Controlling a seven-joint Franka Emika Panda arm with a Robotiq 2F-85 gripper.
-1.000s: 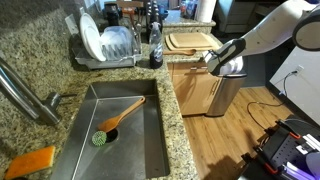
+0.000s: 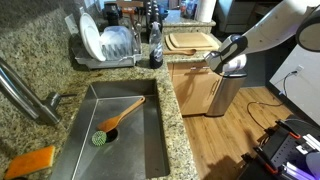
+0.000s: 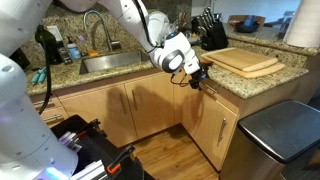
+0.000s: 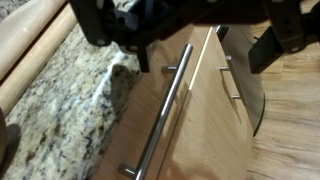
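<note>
My gripper is open, its dark fingers spread wide at the top of the wrist view. A long metal bar handle runs diagonally through the gap between them as seen from there, with nothing gripped. It is fixed to a light wood drawer front just under the speckled granite counter edge. In exterior view 2 the gripper hangs at the counter's front edge, by the drawer. Whether the fingers touch the handle cannot be told.
Stacked cutting boards lie on the counter right behind the gripper. A knife block stands near them. A grey bin is on the floor beside the cabinets. The sink holds a wooden-handled brush. Floor before the cabinets is open.
In exterior view 1 the gripper has shifted slightly to the right along the counter edge. The drawer and the items on the counter look unchanged.
</note>
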